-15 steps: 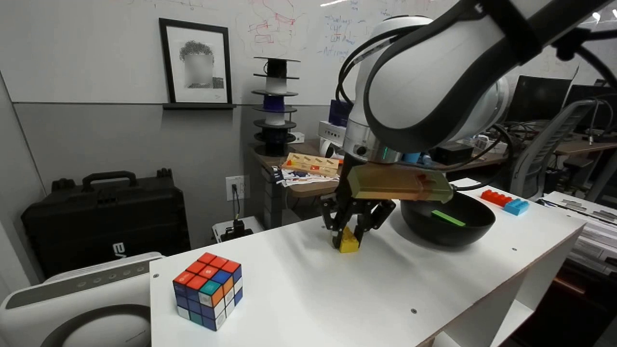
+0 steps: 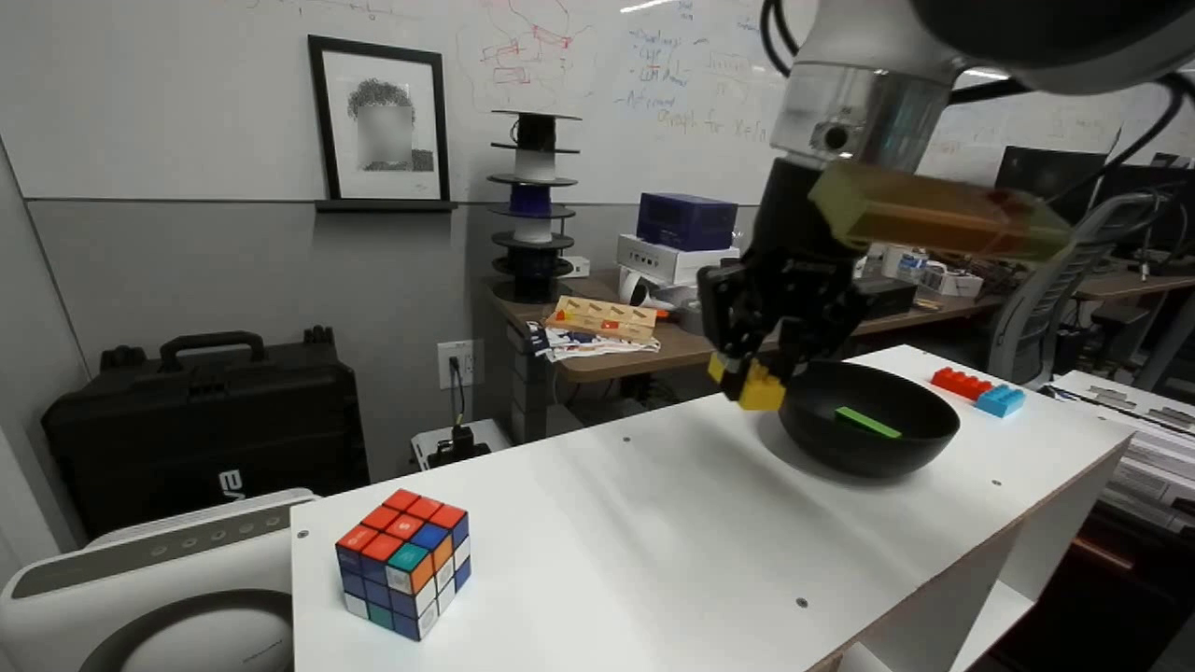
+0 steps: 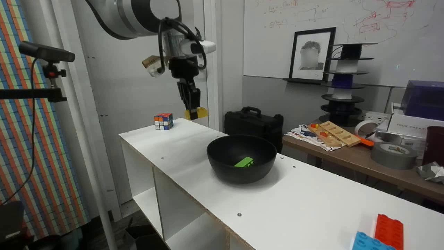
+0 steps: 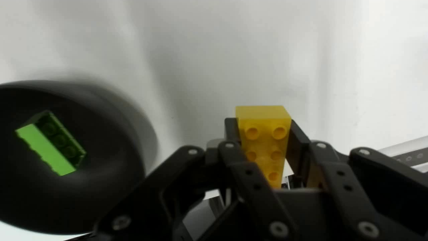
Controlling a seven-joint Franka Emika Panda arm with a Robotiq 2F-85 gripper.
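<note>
My gripper is shut on a yellow brick (image 4: 263,132), one finger against each side and the studs showing in the wrist view. In exterior view 2 the yellow brick (image 3: 201,112) hangs above the white tabletop, clear of it. A black bowl (image 2: 823,454) stands on the table, and a green brick (image 2: 867,422) lies inside it. From the wrist view, the bowl (image 4: 124,132) is to the left of the held brick, which is outside the rim.
A Rubik's cube (image 2: 405,560) sits at one end of the table. Toward the other end lie a red brick (image 2: 962,383) and a blue brick (image 2: 1000,399), close together. The tabletop (image 2: 627,538) between cube and bowl is bare.
The gripper and yellow brick have risen off the tabletop and moved right, toward the bowl, in exterior view 1. The bowl, green brick and cube look unmoved.
</note>
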